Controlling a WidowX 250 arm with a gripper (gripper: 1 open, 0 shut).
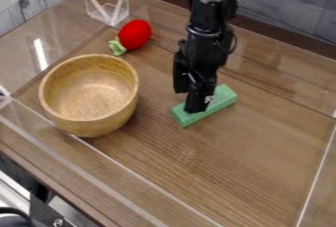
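Observation:
My black gripper hangs from the top centre, its fingers low over the green block, which lies on the wooden table at the centre right. The fingertips are at or just above the block's left part; whether they touch it, and whether they are open or shut, I cannot tell.
A wide yellow-tan bowl sits at the left. A red object with a green top lies at the upper left, near a white wire-like item. The table's right and front areas are clear.

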